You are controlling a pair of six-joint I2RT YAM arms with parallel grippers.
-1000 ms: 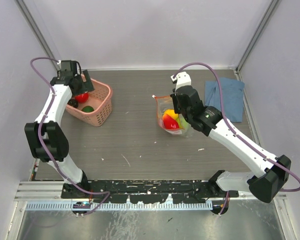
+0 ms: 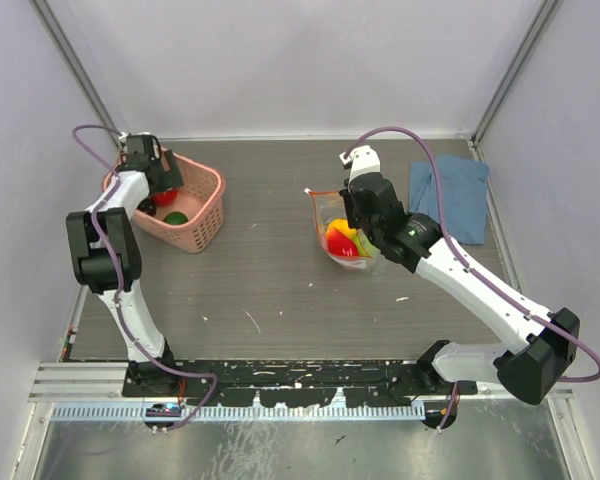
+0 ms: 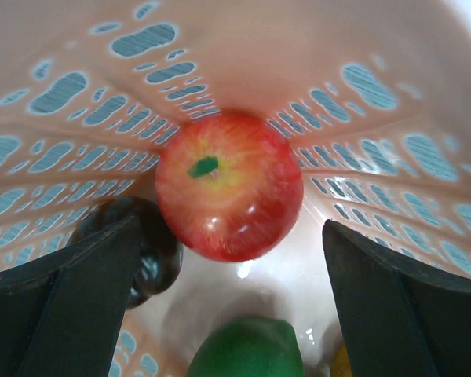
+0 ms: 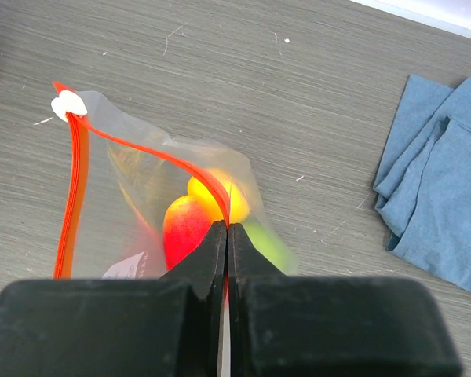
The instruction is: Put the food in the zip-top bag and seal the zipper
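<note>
In the pink basket (image 2: 198, 225), my left gripper (image 2: 166, 165) hangs open over a red apple (image 3: 228, 188), its fingers either side of it. A dark round item (image 3: 153, 251) and a green item (image 3: 247, 353) lie beside the apple; a yellow item is partly hidden. The clear zip bag (image 4: 129, 196) with orange zipper stands on the table, holding red (image 4: 184, 232) and yellow (image 4: 212, 188) food and something green. My right gripper is shut on the bag's edge at the zipper.
A folded blue cloth (image 2: 450, 200) lies at the back right, beside the bag. The middle of the table (image 2: 260, 270) is bare between basket and bag. Pale walls surround the table.
My left arm has shifted at the basket, its gripper moving down over the apple. The right arm and bag look unchanged.
</note>
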